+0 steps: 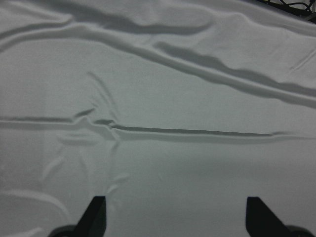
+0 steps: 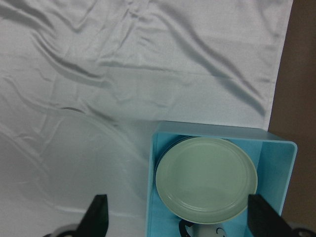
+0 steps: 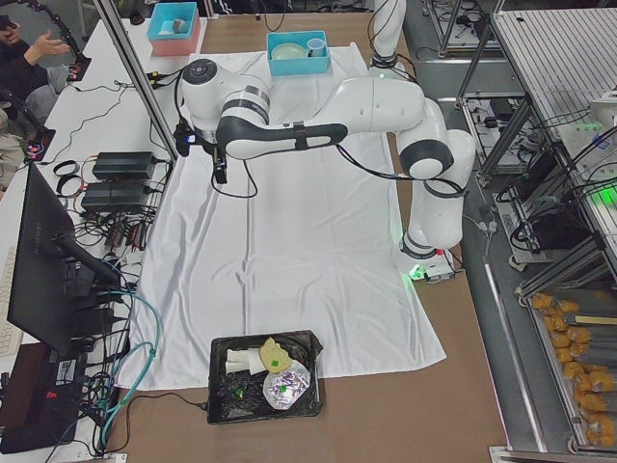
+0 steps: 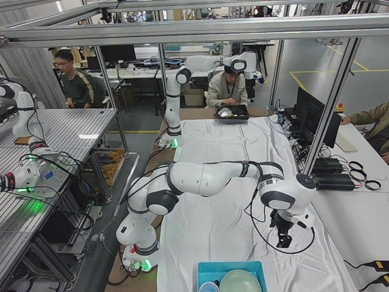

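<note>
My left gripper (image 3: 220, 172) hangs over the middle of the white cloth (image 3: 289, 251), open and empty. Its wrist view shows only creased cloth between the widely spaced fingertips. My right gripper (image 4: 283, 238) is open and empty above the near end, by a blue bin (image 4: 230, 267). In the right wrist view, that bin holds a pale green plate (image 2: 206, 180) on another plate, with a partly visible mug (image 2: 206, 230) at the lower edge.
A black lined tray (image 3: 219, 381) with a foil-like disc, a yellowish piece and white items stands at the cloth's other end. Monitors, cables and black boxes line one side; a metal table (image 3: 554, 68) is opposite. People sit nearby.
</note>
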